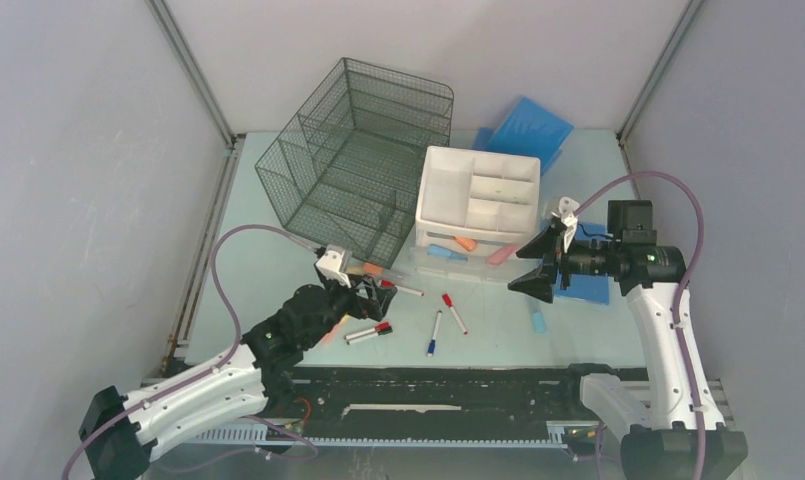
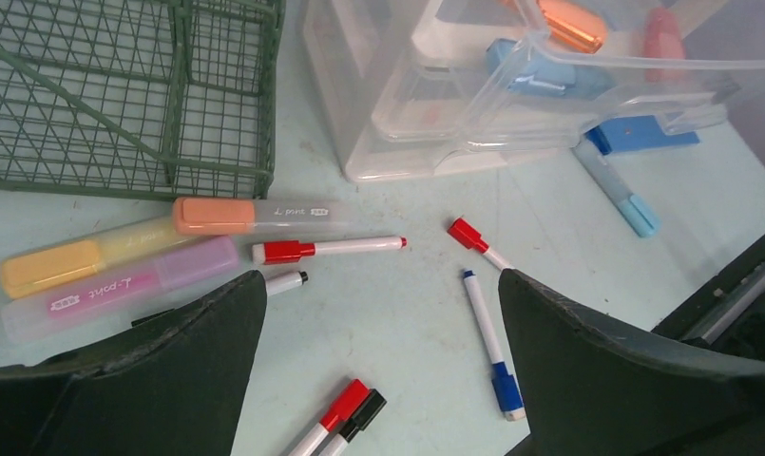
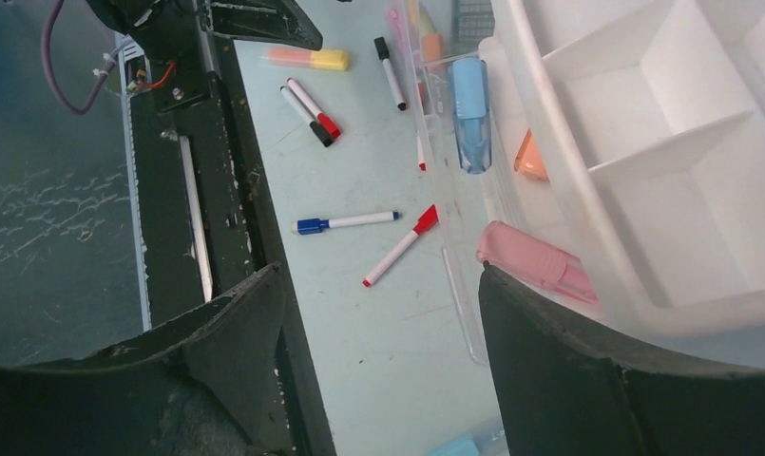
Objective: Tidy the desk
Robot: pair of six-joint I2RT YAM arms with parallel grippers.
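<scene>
My left gripper (image 1: 370, 298) stands open above the desk's front-left, over markers and highlighters. In the left wrist view lie an orange highlighter (image 2: 221, 217), a pink one (image 2: 122, 290), a yellow one (image 2: 60, 263), a red-capped marker (image 2: 345, 247) and a blue marker (image 2: 487, 332). My right gripper (image 1: 533, 265) is open beside the white organizer (image 1: 448, 190), whose clear open drawer holds blue (image 3: 470, 104), orange (image 3: 532, 157) and pink (image 3: 530, 255) highlighters. A light blue highlighter (image 1: 536, 315) lies on the desk at right.
A green wire rack (image 1: 348, 170) fills the back left. Blue folders (image 1: 528, 130) stand behind the organizer, and another blue one (image 1: 583, 285) lies at right. The front middle holds scattered markers, with bare desk between them.
</scene>
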